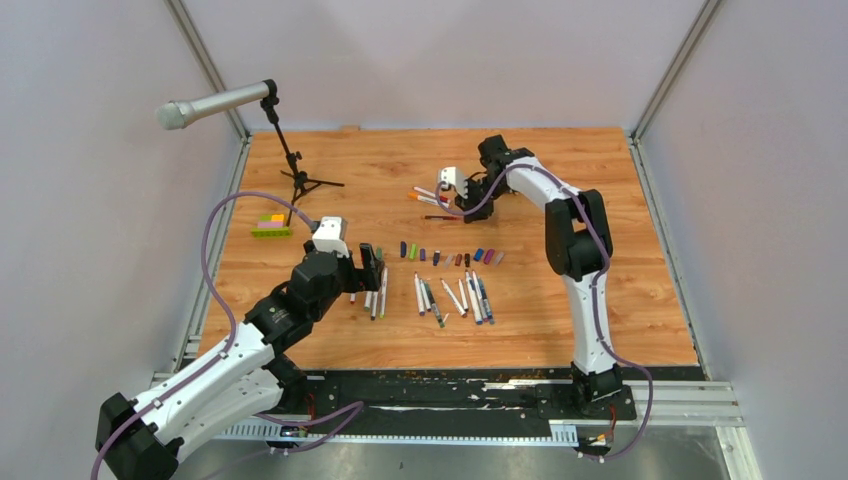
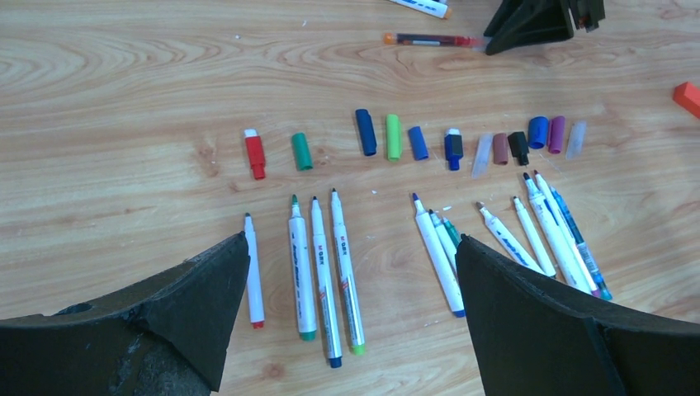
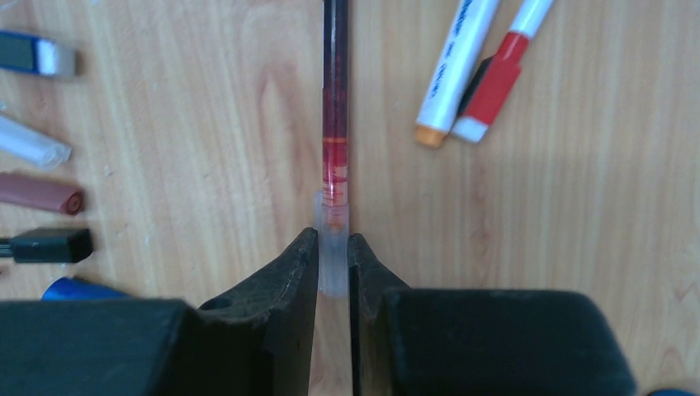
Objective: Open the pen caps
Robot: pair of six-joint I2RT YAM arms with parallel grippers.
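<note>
My right gripper is shut on the clear cap point(image 3: 333, 276) of a dark red pen point(image 3: 335, 91). The pen's barrel reaches out of the cap and lies close over the wood. Beside it rest an orange-ended white marker point(image 3: 452, 74) and a marker with a red cap point(image 3: 495, 87). On the left, my open gripper hovers above uncapped pens such as a green-tipped one point(image 2: 302, 272), with nothing between its fingers. Loose caps, among them a red one point(image 2: 255, 154) and a bright green one point(image 2: 394, 136), form a row beyond those pens.
A microphone point(image 1: 215, 104) on a black stand occupies the back left, with coloured blocks point(image 1: 270, 227) in front of it. A red block point(image 2: 688, 98) is at the right of the left wrist view. Bare table lies at the right.
</note>
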